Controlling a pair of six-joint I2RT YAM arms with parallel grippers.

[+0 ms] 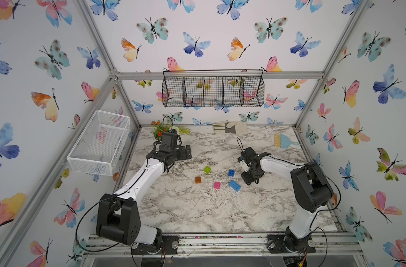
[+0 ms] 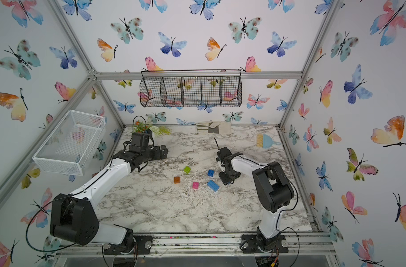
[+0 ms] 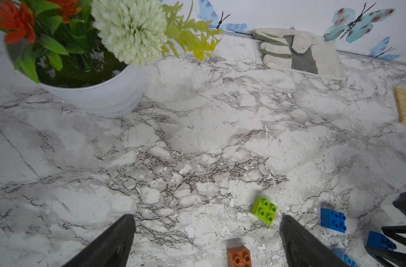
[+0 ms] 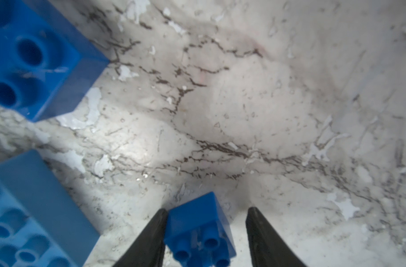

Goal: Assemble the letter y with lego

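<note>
My right gripper is low over the table with a small blue brick (image 4: 194, 213) between its part-open fingers, touching the left one, a gap at the right. Another blue brick (image 4: 51, 71) and a longer light-blue brick (image 4: 42, 209) lie left of it. Green (image 1: 207, 169), orange (image 1: 198, 179) and pink (image 1: 216, 185) bricks lie spread mid-table. My left gripper hangs open at the left, over bare table, nothing between its fingers.
A flower pot (image 3: 91, 100) and a glove (image 3: 300, 55) stand or lie along the back. A brush (image 1: 285, 141) lies back right. A white basket (image 1: 91, 162) hangs on the left wall, a wire basket (image 1: 213, 91) behind. The front table is clear.
</note>
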